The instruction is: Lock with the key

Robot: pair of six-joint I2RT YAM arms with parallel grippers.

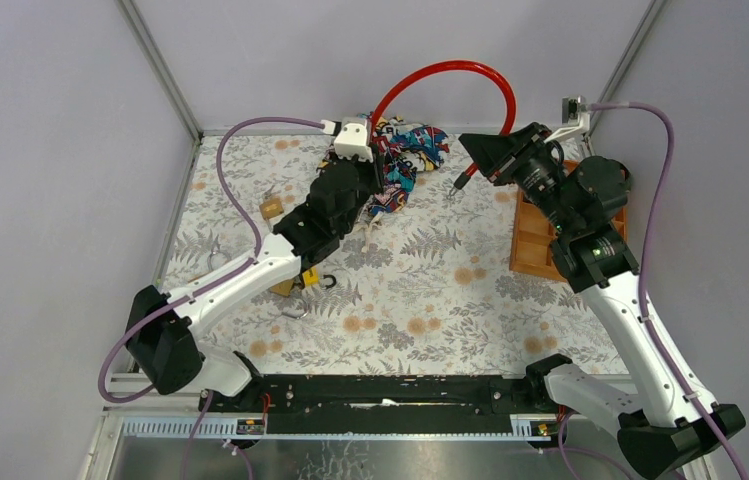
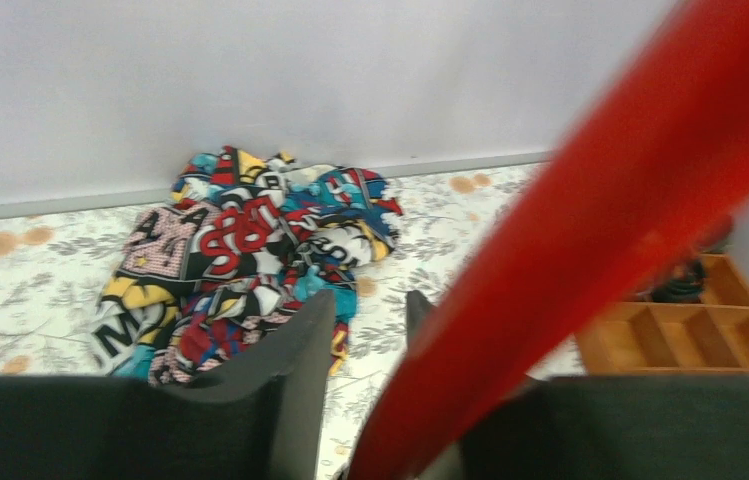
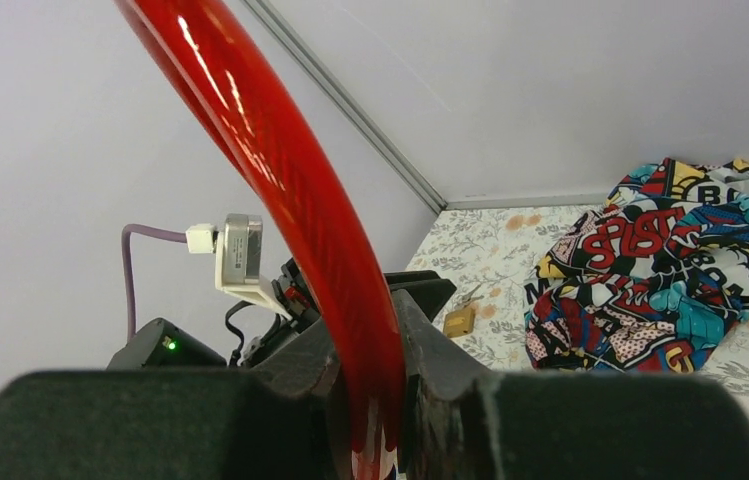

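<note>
A red cable lock (image 1: 447,66) arches above the table between my two grippers. My right gripper (image 1: 480,162) is shut on one side of it; in the right wrist view the red tube (image 3: 350,290) runs down between the fingers. Below that gripper the dark lock end (image 1: 463,180) sticks out, with a small metal piece (image 1: 453,191) by it, too small to identify. The other tube end meets my left gripper. Its fingertips stand apart, the tube crosses in front of one finger, and whether they grip it is hidden.
A crumpled patterned cloth (image 1: 420,150) lies at the back. A wooden compartment box (image 1: 533,240) stands at the right. Gold padlocks (image 1: 271,208) and a yellow padlock (image 1: 310,278) lie on the left. The table's front middle is clear.
</note>
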